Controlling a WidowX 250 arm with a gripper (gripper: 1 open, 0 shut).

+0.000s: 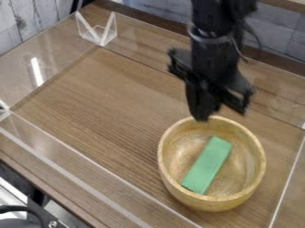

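The black robot arm (209, 62) reaches down from the top of the view, its gripper (205, 107) hanging above and just behind a round tan bowl (173, 160). The gripper looks shut, with nothing visible between its fingers, though it is small and dark. A green rectangular object (209, 166) lies inside the bowl, slanted.
The wooden table (89, 107) is mostly clear on the left and middle. A small white wire-like object (98, 28) stands at the back left. Table edges run along the left and the back right.
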